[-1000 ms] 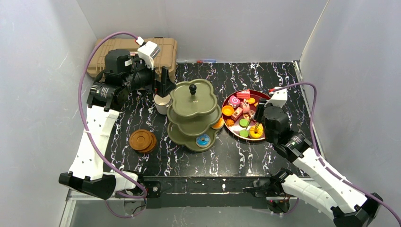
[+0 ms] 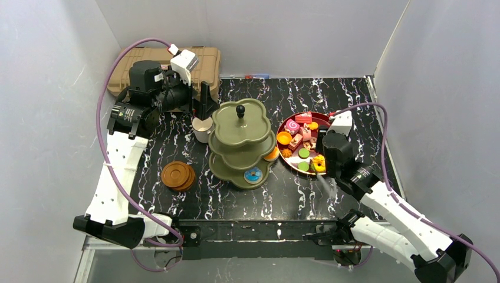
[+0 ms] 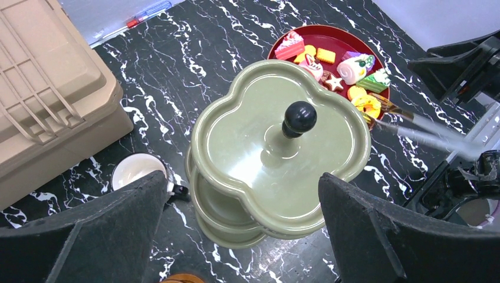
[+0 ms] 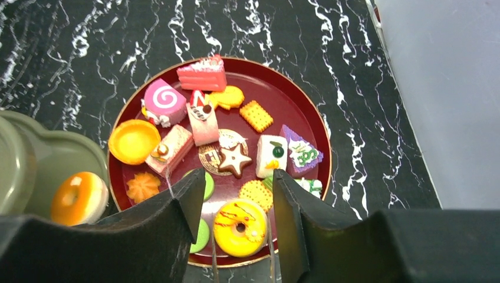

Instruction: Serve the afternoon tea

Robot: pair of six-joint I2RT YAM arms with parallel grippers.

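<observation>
A green three-tier stand (image 2: 240, 124) with a black knob occupies the middle of the table. Over its left rear edge, my left gripper is open and empty. Several toy sweets lie in the round red tray (image 4: 301, 106), among them a yellow donut (image 4: 240, 227) at its near edge. Thin tongs (image 3: 439, 138) appear blurred in the left wrist view, their gold tips by this donut. My right gripper stands open above the tray, with the thin tongs showing below its fingertips. An orange donut (image 4: 79, 198) and a blue donut (image 2: 253, 175) rest on the bottom tier.
A white cup (image 2: 203, 128) stands between the stand and a tan case (image 2: 206, 65) at the back left. Brown coasters (image 2: 177, 175) are stacked at the left. The front strip of dark tabletop is mostly clear.
My right gripper has shifted slightly left and toward the front. A pale blur now shows at the tray's front right, where bare tabletop was. The left arm appears still.
</observation>
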